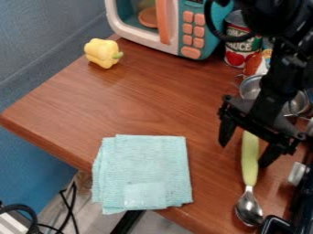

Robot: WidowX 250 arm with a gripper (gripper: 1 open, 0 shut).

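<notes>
My black gripper (pixel 244 137) hangs low at the right, its fingers apart, over the top end of a spoon's pale yellow handle (pixel 250 161). The spoon's metal bowl (pixel 248 208) lies toward the front edge of the wooden table. Whether the fingers touch the handle is unclear. A folded light-blue cloth (pixel 138 172) lies left of the spoon.
A toy microwave (pixel 149 23) stands at the back, with cans (pixel 240 47) and a metal pot (pixel 251 87) to its right, partly behind the arm. A yellow pepper (pixel 102 52) sits back left. The table's middle-left (pixel 110 105) is clear.
</notes>
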